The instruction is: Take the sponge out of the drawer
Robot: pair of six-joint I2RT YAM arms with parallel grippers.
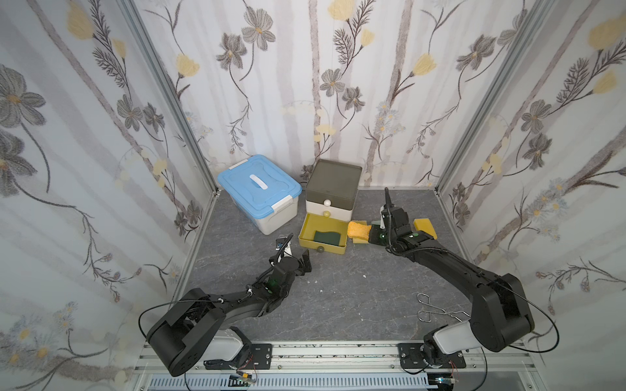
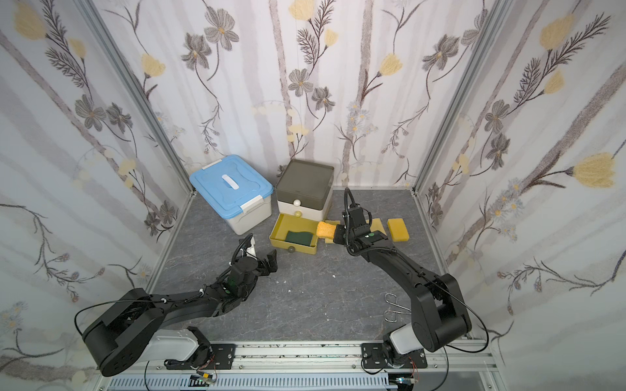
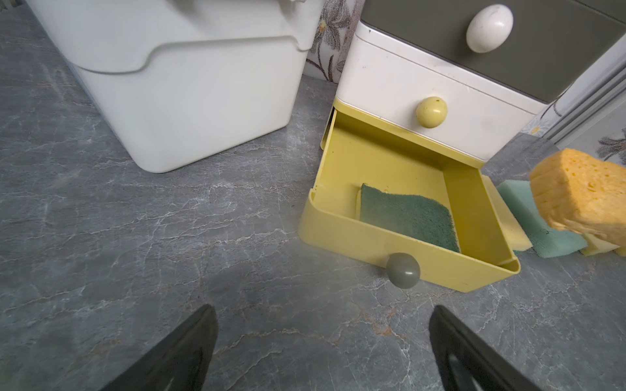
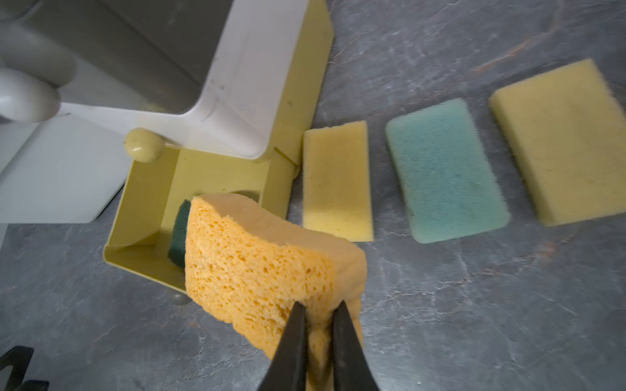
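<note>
An orange sponge (image 1: pixel 359 230) is gripped by my right gripper, raised at the right edge of the pulled-out yellow drawer (image 3: pixel 339 221). In the right wrist view the sponge covers part of the drawer below. A dark green sponge (image 3: pixel 403 216) lies inside the drawer. My left gripper stands open in front of the drawer, to its left, with nothing between its fingers.
A lidded storage box (image 1: pixel 259 189) is left of the drawer unit (image 1: pixel 332 182). Several sponges, including a blue-green one (image 4: pixel 446 169), lie right of the drawer. Metal tongs (image 2: pixel 394 306) lie front right; the front middle is clear.
</note>
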